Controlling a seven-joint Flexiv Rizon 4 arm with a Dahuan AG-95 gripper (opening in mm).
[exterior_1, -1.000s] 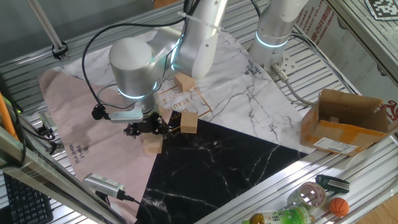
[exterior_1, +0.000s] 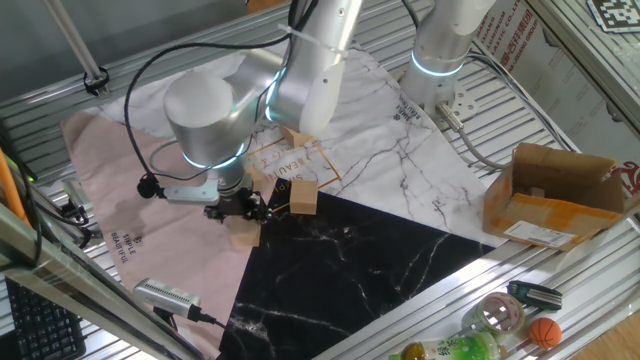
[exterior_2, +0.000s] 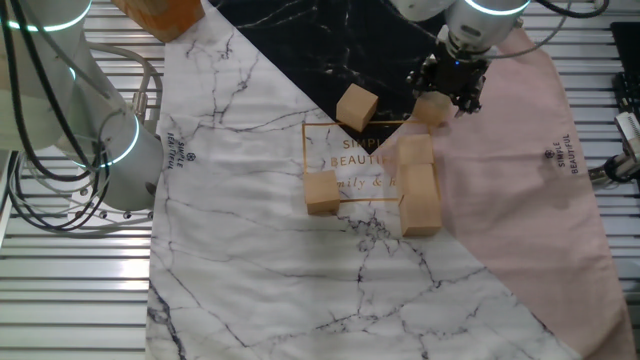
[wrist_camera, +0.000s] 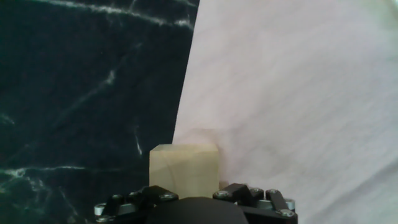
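My gripper (exterior_1: 240, 212) hangs low over the pink cloth, its fingers spread in the wrist view. A plain wooden block (wrist_camera: 185, 169) appears just beyond the fingers there, near the border of the black and pink areas. In exterior view 1 this block (exterior_1: 245, 235) rests on the cloth under the gripper, partly covered by it. Exterior view 2 has the gripper (exterior_2: 450, 92) right over the block (exterior_2: 432, 108). Whether the fingers touch the block cannot be made out.
More wooden blocks lie close by: one at the black tip (exterior_2: 357, 107), one on the white marble print (exterior_2: 322, 192), and a row (exterior_2: 420, 205) beside the pink cloth. An open cardboard box (exterior_1: 550, 205) stands at the right. The black cloth area (exterior_1: 330, 285) is mostly clear.
My gripper has shifted slightly left and lower over the block. The arm now hides more of the block behind it. The blocks have not visibly moved.
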